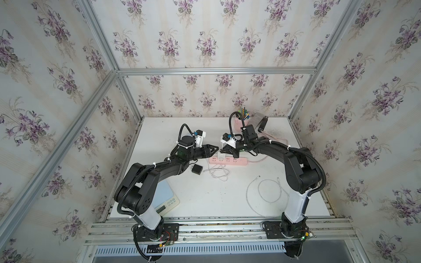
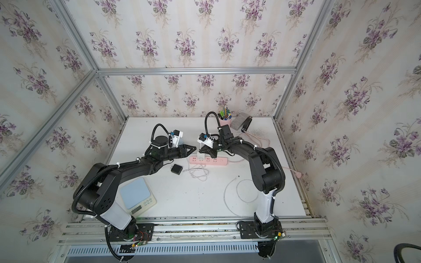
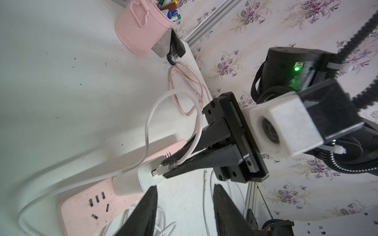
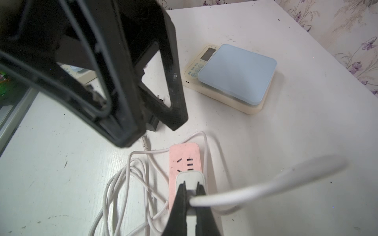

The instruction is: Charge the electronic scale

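Observation:
A white charger (image 3: 133,181) sits on the pink power strip (image 3: 82,212) at the table's middle. My right gripper is shut on the white cable's plug (image 3: 163,170), its metal tip at the charger's face, whether inserted I cannot tell. The cable arches up from it. My left gripper hangs just left of it, open, with nothing between its fingers. The electronic scale (image 4: 236,72), with a blue top, lies at the front left in the top views.
A dark block (image 1: 197,169) lies left of the strip. A pink pen cup (image 3: 141,27) and grey objects stand at the back right. Loose cables (image 1: 267,192) lie at the front right; the back left is clear.

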